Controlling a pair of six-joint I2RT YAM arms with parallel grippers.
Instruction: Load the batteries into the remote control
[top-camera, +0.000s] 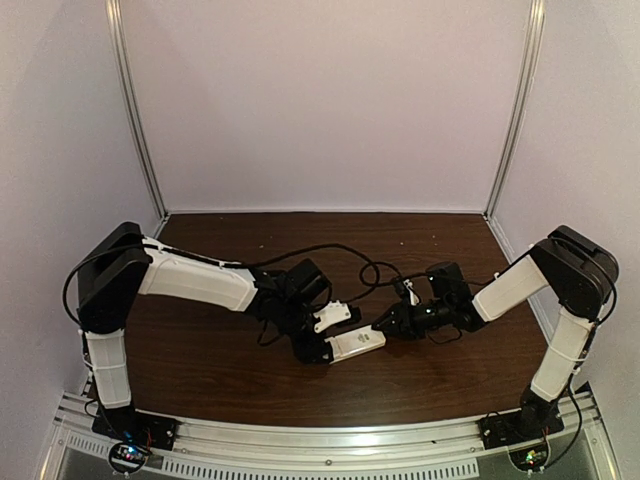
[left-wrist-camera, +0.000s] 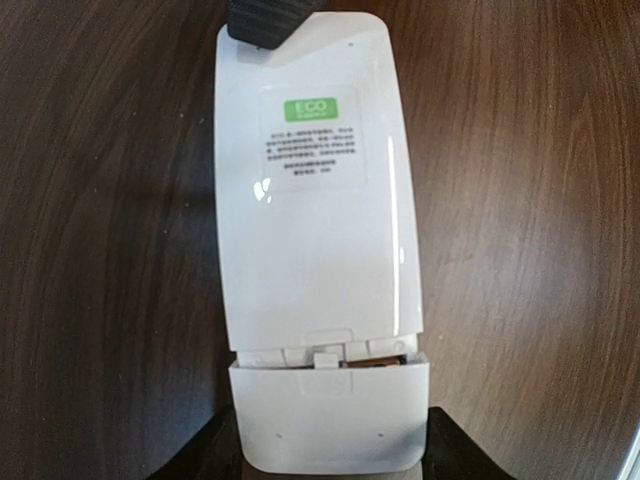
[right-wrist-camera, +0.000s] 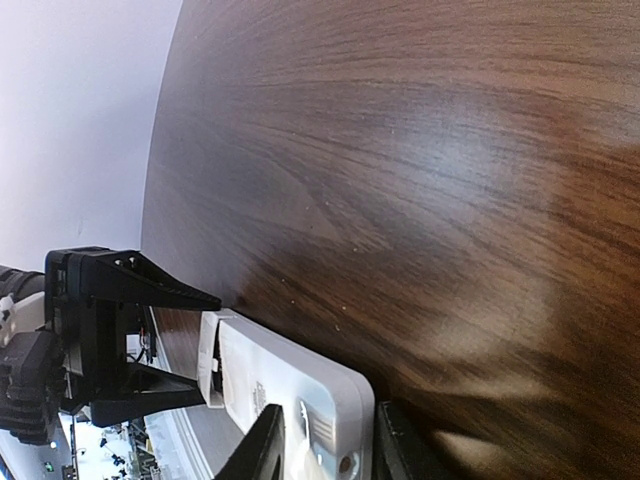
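The white remote (top-camera: 356, 340) (left-wrist-camera: 315, 250) lies back up on the dark table, between both grippers. Its separate battery cover (left-wrist-camera: 330, 418) sits across one end, slightly off the body, with a copper-coloured sliver showing in the gap. My left gripper is shut on this cover, fingers at its two sides. My right gripper is shut on the other end of the remote. No loose batteries can be seen.
Black cables (top-camera: 330, 245) loop above and behind the grippers. The table (top-camera: 220, 380) is otherwise bare, bounded by pale walls and a metal rail (top-camera: 330, 430) at the front.
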